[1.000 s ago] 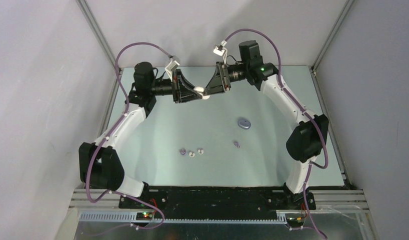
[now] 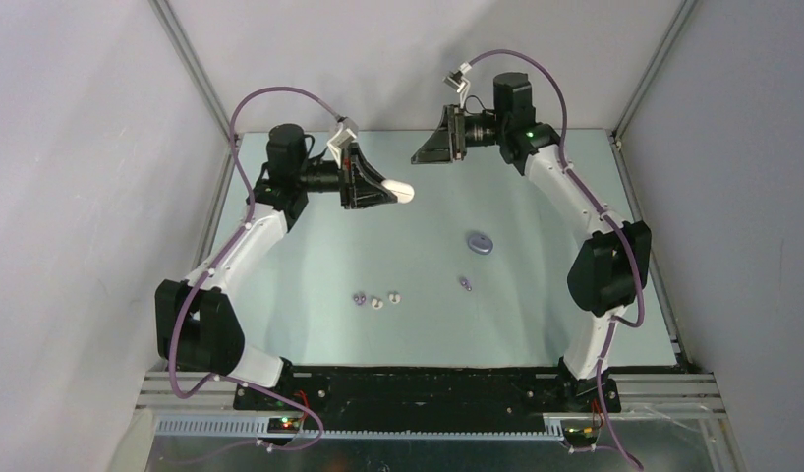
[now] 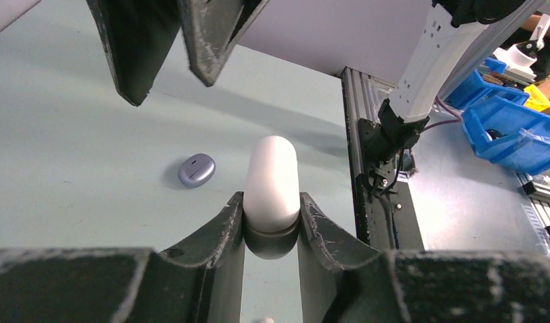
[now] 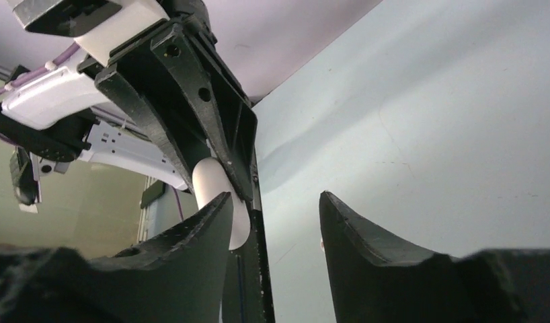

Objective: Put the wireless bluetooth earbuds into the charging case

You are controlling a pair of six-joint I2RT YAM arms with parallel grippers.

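High over the table, the white charging case is held by my left gripper. In the left wrist view this case is a smooth rounded form pinched between two dark fingers; its lid looks closed. Right of the case and apart from it, my right gripper has its fingers spread, and only air is between them in the right wrist view. Two small white earbuds lie on the table below. Whether anything sits inside the case is hidden.
A purple-grey oval case rests on the table at centre right. One purple earbud lies below it, another purple earbud beside the white ones. Most of the pale table is clear.
My right gripper has drawn away from the white case, to the back and to the right. The case, earlier two white parts apart, now looks like one closed shape. My left arm has barely moved.
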